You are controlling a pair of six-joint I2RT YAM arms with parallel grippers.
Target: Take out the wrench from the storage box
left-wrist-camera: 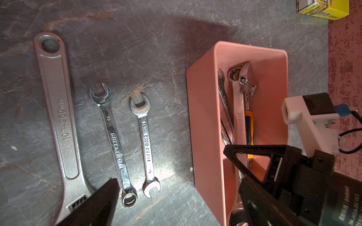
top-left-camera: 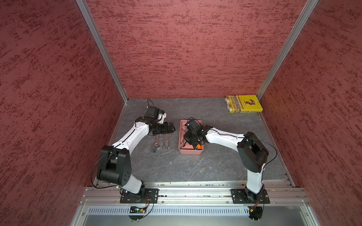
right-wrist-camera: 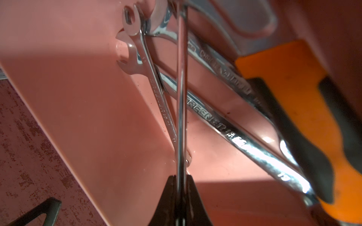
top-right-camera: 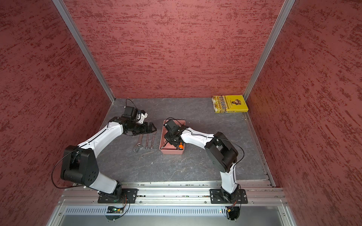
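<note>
My right gripper is down inside the pink storage box (left-wrist-camera: 205, 131). Its fingers are closed on a long silver wrench (right-wrist-camera: 182, 113), which stands edge-on along the middle of the right wrist view; its far end is cut off at the top. Under it, on the box floor, lie a small wrench (right-wrist-camera: 156, 88) and a larger one marked GREENER (right-wrist-camera: 226, 128). An adjustable wrench with an orange and black handle (right-wrist-camera: 297, 101) rests along the right wall. Left of the box, my left gripper hangs open and empty.
On the table left of the box lie a big adjustable wrench (left-wrist-camera: 64, 124), a combination wrench (left-wrist-camera: 116, 150) and an open-ended wrench (left-wrist-camera: 147, 146). A yellow box (top-left-camera: 245, 103) stands at the back right. The table's front is clear.
</note>
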